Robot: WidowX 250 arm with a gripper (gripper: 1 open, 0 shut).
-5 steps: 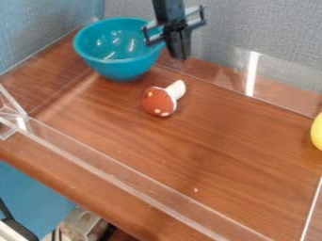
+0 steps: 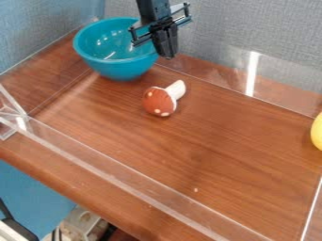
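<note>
The black gripper (image 2: 168, 47) is at the top of the view, at the right rim of a teal bowl (image 2: 107, 58) near the back left; it looks shut, and I cannot see anything held in it. A toy mushroom (image 2: 161, 100) with a red cap and white stem lies on its side on the wooden surface, in front of the bowl and below the gripper.
The wooden surface (image 2: 201, 169) is mostly clear at the front and right, bordered by transparent walls. A yellow object (image 2: 315, 132) is cut off at the right edge. Grey textured panels stand behind.
The gripper has moved slightly left. The bowl and mushroom look unmoved.
</note>
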